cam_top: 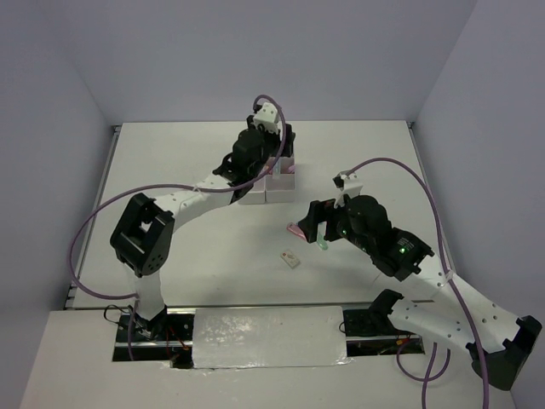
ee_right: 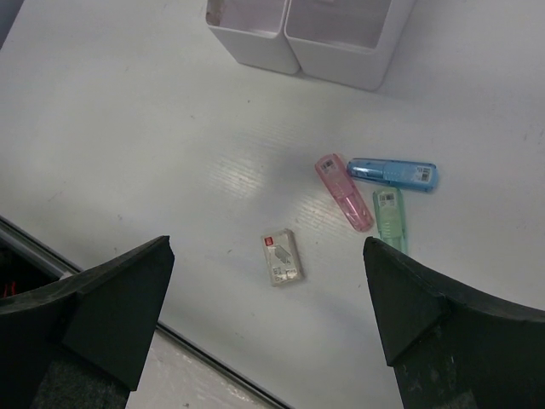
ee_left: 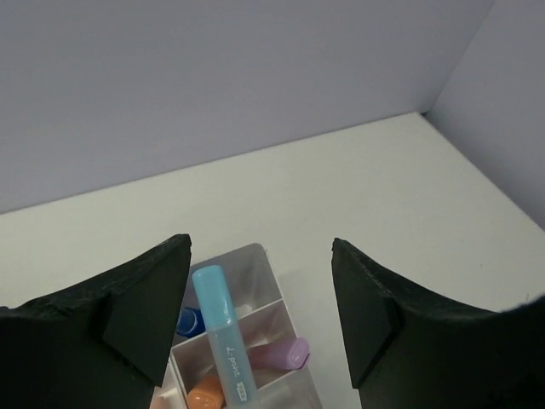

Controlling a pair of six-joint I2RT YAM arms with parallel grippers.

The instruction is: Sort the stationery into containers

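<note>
My left gripper stands open over the divided container (ee_left: 283, 313). Inside it are a light blue tube (ee_left: 223, 332) lying across the dividers, a dark blue item (ee_left: 190, 321), a purple item (ee_left: 278, 356) and an orange item (ee_left: 206, 394). My right gripper is open above the table, where a pink item (ee_right: 343, 192), a blue item (ee_right: 392, 173), a green item (ee_right: 390, 220) and a small pale block with a red mark (ee_right: 282, 256) lie loose.
White bins (ee_right: 339, 60) stand at the back centre. The table's front rail (ee_right: 213, 365) and the grey walls (cam_top: 468, 187) border the work area. The table is clear to the left and at the back right.
</note>
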